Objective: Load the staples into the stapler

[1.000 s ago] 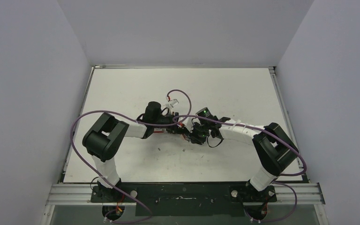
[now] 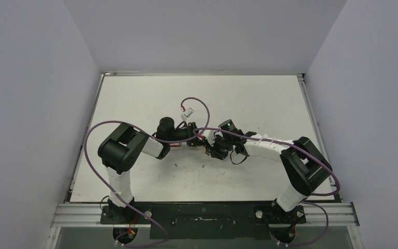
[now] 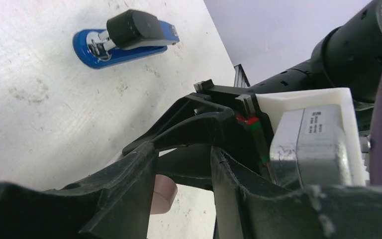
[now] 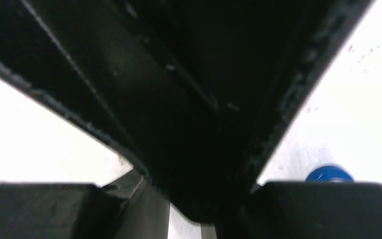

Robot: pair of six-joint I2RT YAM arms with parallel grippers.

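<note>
A blue stapler with a black top stands on the white table in the left wrist view. Its blue end also shows at the lower right of the right wrist view. My left gripper is open, its black fingers spread apart, with the right gripper reaching across behind them. The right gripper meets the left one mid-table. Its fingers look shut; whatever lies between its tips is hidden. No staples can be made out clearly.
A pink, rounded piece shows behind a left finger. Beside the left gripper lies a small red-and-white item, partly covered. Large black parts block most of the right wrist view. The back of the table is clear.
The left arm has shifted slightly: its wrist sits a little nearer the front and left, and its elbow has moved a bit right. The right arm is almost still.
</note>
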